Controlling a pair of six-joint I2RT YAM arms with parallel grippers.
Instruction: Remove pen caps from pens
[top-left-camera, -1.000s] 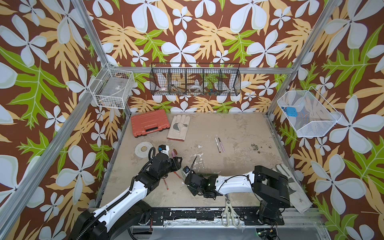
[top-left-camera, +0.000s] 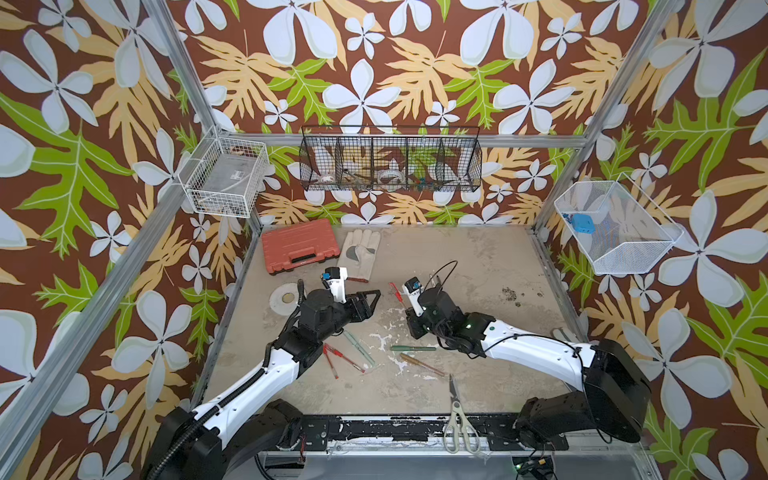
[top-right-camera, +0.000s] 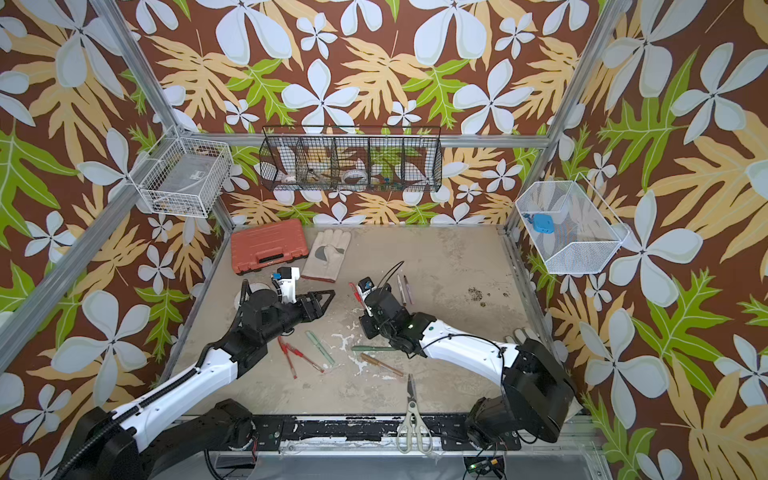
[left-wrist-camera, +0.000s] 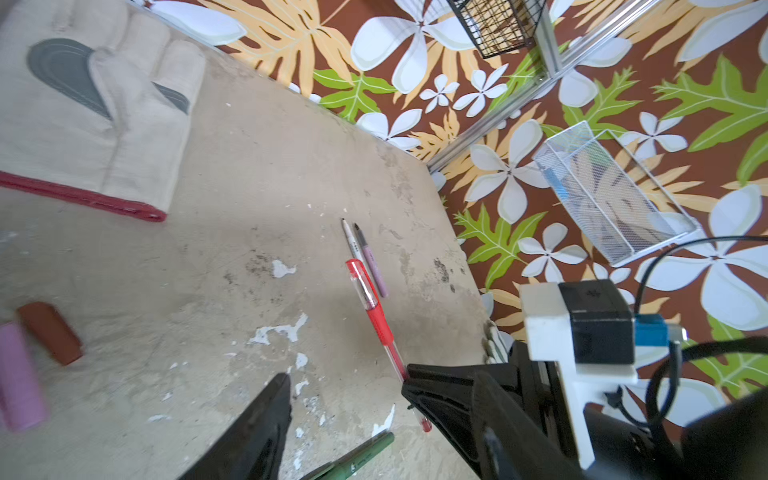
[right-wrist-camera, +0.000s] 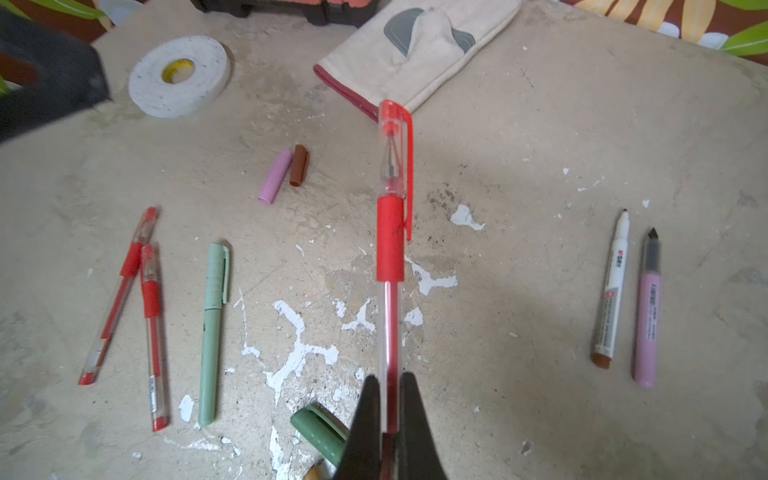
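A red gel pen (right-wrist-camera: 390, 240) with its clear-and-red cap on stands up from the fingers of my right gripper, which is shut on its barrel. In the left wrist view the same pen (left-wrist-camera: 376, 308) points up and away, cap end free. My left gripper is open and empty, to the left of the pen and apart from it. On the table lie two more red pens (right-wrist-camera: 152, 336), capped, a light green capped pen (right-wrist-camera: 211, 336) and a dark green pen (right-wrist-camera: 320, 432). An uncapped white marker (right-wrist-camera: 613, 288) and an uncapped purple marker (right-wrist-camera: 649, 312) lie side by side.
Loose purple (right-wrist-camera: 276, 174) and brown (right-wrist-camera: 298, 165) caps lie near the tape roll (right-wrist-camera: 188, 80). A glove (top-left-camera: 360, 254) and red case (top-left-camera: 300, 246) are at the back. Scissors (top-left-camera: 458, 424) lie at the front edge. The table's back right is largely clear.
My right gripper has moved back and right from the pens at the front, now with a red pen in it. My left gripper has moved slightly back and right.
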